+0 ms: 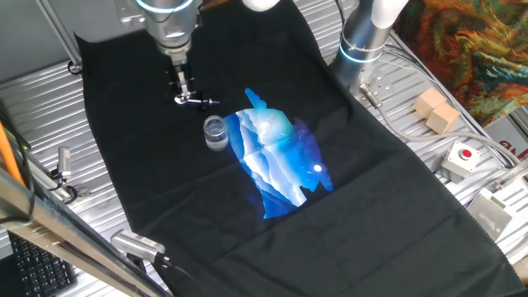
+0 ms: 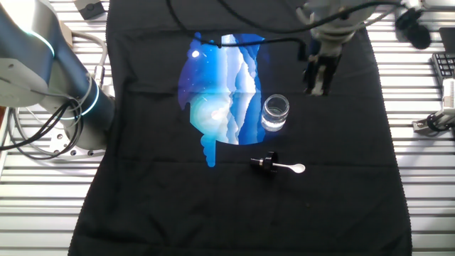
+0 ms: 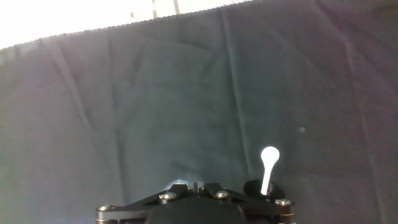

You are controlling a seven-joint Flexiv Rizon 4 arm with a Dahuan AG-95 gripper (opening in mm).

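A black lid point(image 2: 269, 161) with a white spoon point(image 2: 297, 168) and a short metal stem lies on the black cloth. Left of the gripper in exterior view 2 stands a clear glass jar point(image 2: 275, 112), upright and without a lid on it. My gripper point(image 2: 315, 91) hangs above the cloth, apart from both. In the wrist view its fingers point(image 3: 177, 192) come together at the bottom edge, shut with nothing seen between them. There the spoon point(image 3: 270, 155) shows to their right, the lid partly hidden. In exterior view 1 the gripper point(image 1: 183, 96) overlaps the lid and spoon point(image 1: 180, 100).
A blue-and-white picture piece point(image 1: 272, 157) of irregular outline lies beside the jar. Wooden blocks point(image 1: 442, 117) and a red-button box point(image 1: 459, 159) stand off the cloth at the right. Much of the black cloth point(image 1: 330, 247) is bare.
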